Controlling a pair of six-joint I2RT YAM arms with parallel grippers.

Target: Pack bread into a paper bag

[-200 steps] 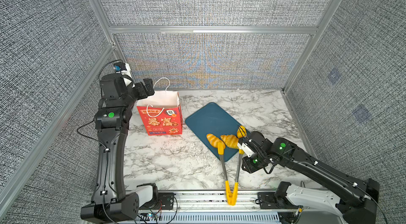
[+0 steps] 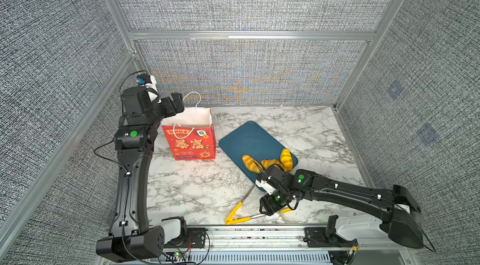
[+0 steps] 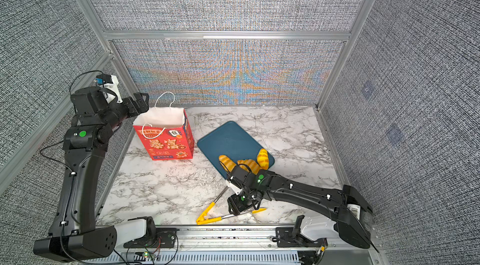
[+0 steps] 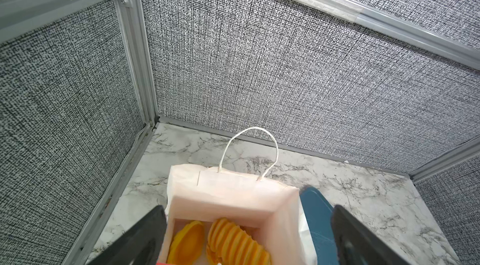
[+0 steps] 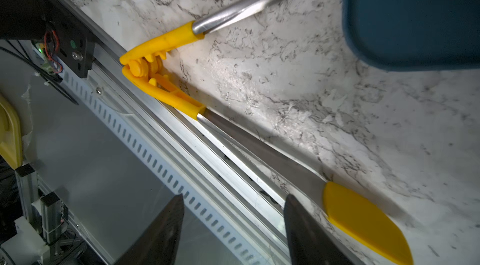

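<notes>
The red paper bag (image 2: 194, 141) stands upright with its mouth up. Inside it, the left wrist view shows a yellow bread piece (image 4: 188, 243) and a ridged one (image 4: 237, 244). Three bread pieces (image 2: 286, 159) lie at the near end of the blue tray (image 2: 250, 137), partly behind the right arm. Yellow-handled tongs (image 5: 260, 150) lie spread in a V at the table's front. Above them my right gripper is open, nothing between its fingers. At the bag's back left, my left gripper stands open and empty, the bag's mouth lying beyond it.
A metal rail (image 2: 245, 232) runs along the table's front edge. Grey fabric walls (image 2: 250, 70) close off the back and sides. Bare marble table (image 2: 315, 130) lies right of the tray, and more is clear between bag and tongs.
My right gripper has moved left and nearer the front. The tongs, earlier upright from tray to rail, now lie flat further left. The left arm has shifted slightly.
</notes>
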